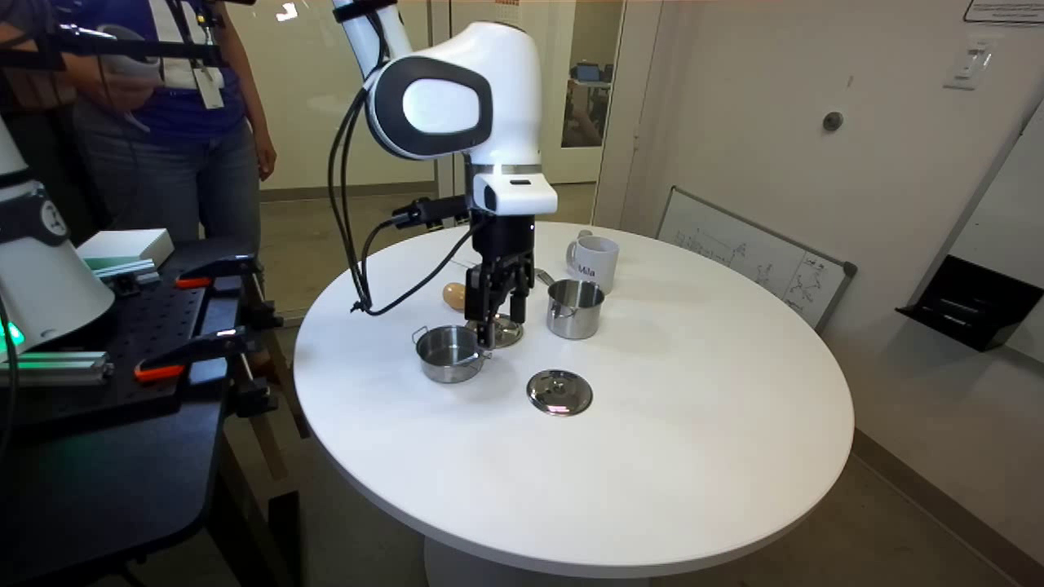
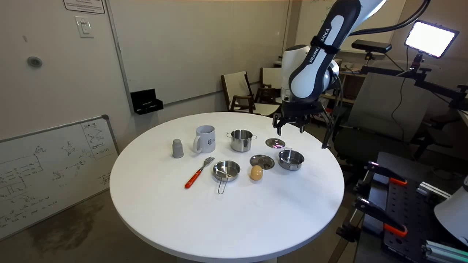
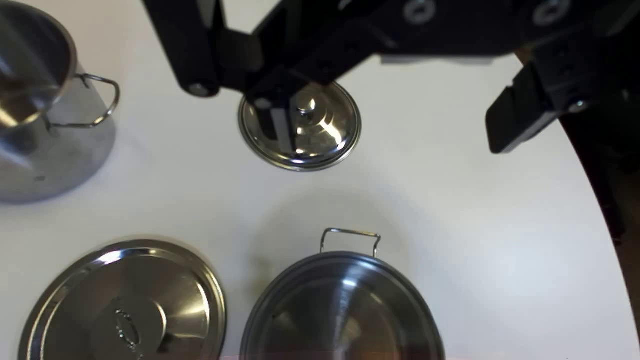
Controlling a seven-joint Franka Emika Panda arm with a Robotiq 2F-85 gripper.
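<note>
My gripper is open with nothing between its fingers, and hangs above the table. In the wrist view its left fingertip overlaps the smaller steel lid (image 3: 327, 135), which lies knob up on the table. Below it in that view is a shallow two-handled pot (image 3: 342, 312), empty, with a larger lid (image 3: 126, 300) to its left. At the left edge stands a deeper steel pot (image 3: 66, 144). Exterior view 2 shows the gripper (image 2: 290, 127) over the far side, near the small lid (image 2: 275, 143) and the shallow pot (image 2: 291, 160).
Toward the near side in exterior view 2 are an egg (image 2: 256, 173), a small pan (image 2: 226, 170) and a red-handled fork (image 2: 196, 177), with a mug (image 2: 206, 138) and a grey cup (image 2: 177, 149) farther back on the left. The white table (image 1: 685, 440) is bare at the front right in exterior view 1.
</note>
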